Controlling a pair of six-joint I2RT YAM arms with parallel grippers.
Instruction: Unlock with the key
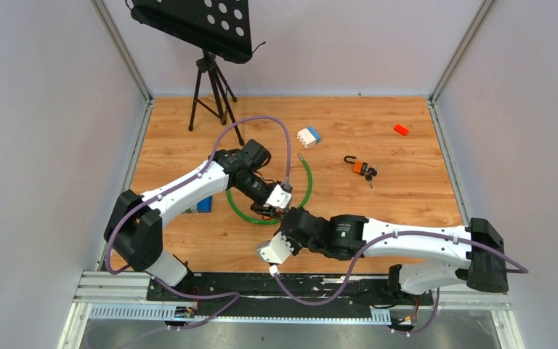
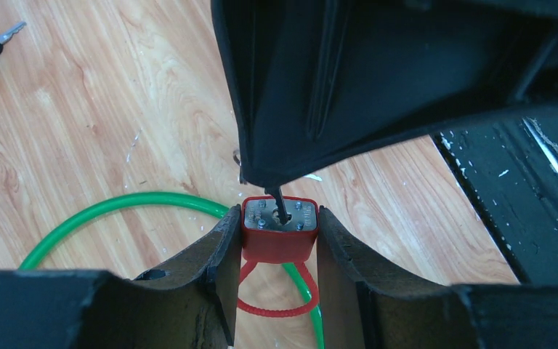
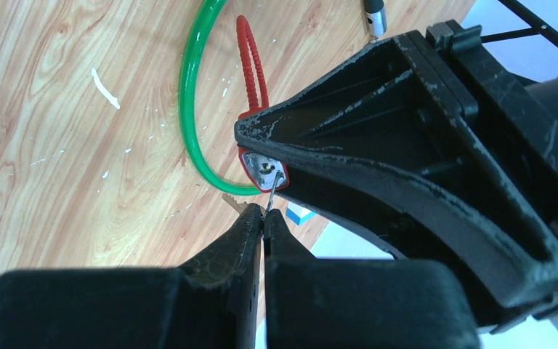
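Observation:
The red padlock is held between the fingers of my left gripper, its metal keyhole face up and its red shackle below. From above that face comes my right gripper, shut on a thin key. The tip of this key is at the lock's metal face, by the keyhole; how far it sits inside cannot be told. A second, brass-coloured key shows beside the right fingertips. In the top view the two grippers meet near the table's middle, and the padlock is mostly hidden.
A green hose curves on the table below the lock. An orange padlock with keys lies to the right, a red block farther back. A white-and-blue block and a black stand are behind.

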